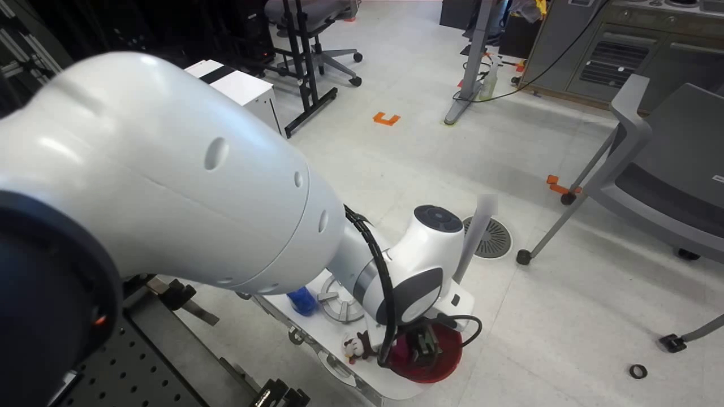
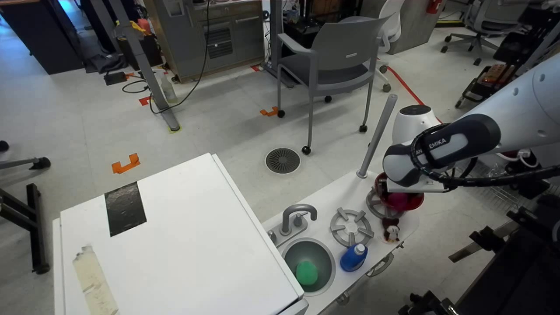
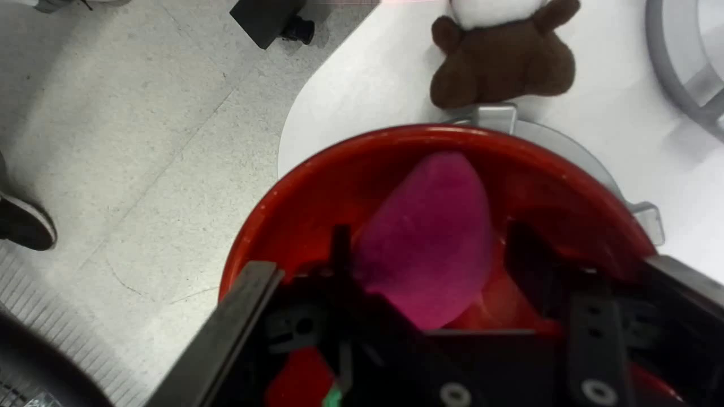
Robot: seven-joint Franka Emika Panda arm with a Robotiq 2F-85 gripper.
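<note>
A red bowl (image 3: 298, 180) stands at the end of the white counter, on a grey burner grate (image 3: 648, 218). Inside it lies a rounded magenta plush piece (image 3: 434, 237). My gripper reaches down into the bowl, its dark fingers (image 3: 340, 251) standing apart on either side of the magenta piece. A gap shows between the piece and the right finger; whether the left one touches it I cannot tell. In exterior view 2 the hand covers part of the bowl (image 2: 417, 204).
A brown and white plush toy (image 2: 391, 230) sits beside the bowl. Further along the counter are a second burner grate (image 2: 351, 227), a blue bottle (image 2: 354, 258), and a grey sink (image 2: 328, 262) holding a green ball (image 2: 307, 273). A grey post (image 2: 378, 134) rises behind.
</note>
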